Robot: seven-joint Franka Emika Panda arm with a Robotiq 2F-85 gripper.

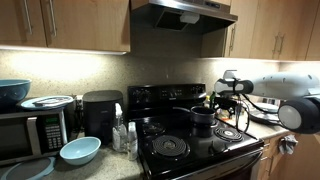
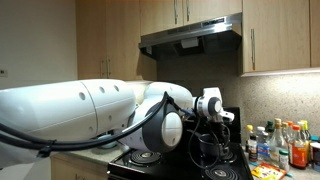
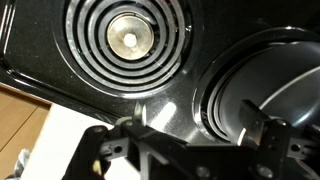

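A dark pot [image 1: 203,116] stands on the black stove, on the back right part of the cooktop. It shows in the wrist view as a dark round pot [image 3: 275,85] at the right, partly cut off by the frame. Above the stove hangs my gripper, its two fingers apart with nothing visible between them. A round coil burner [image 3: 128,40] lies below it at upper left. From the second exterior side, the gripper [image 2: 222,124] is over the pot [image 2: 210,150], close to its rim; contact cannot be told.
Bottles and jars [image 2: 283,145] crowd the counter right of the stove. Left of it stand a blue bowl [image 1: 80,151], a spray bottle [image 1: 119,130] and a microwave [image 1: 30,136]. The range hood [image 1: 185,15] hangs overhead. The front left burner [image 1: 170,146] is bare.
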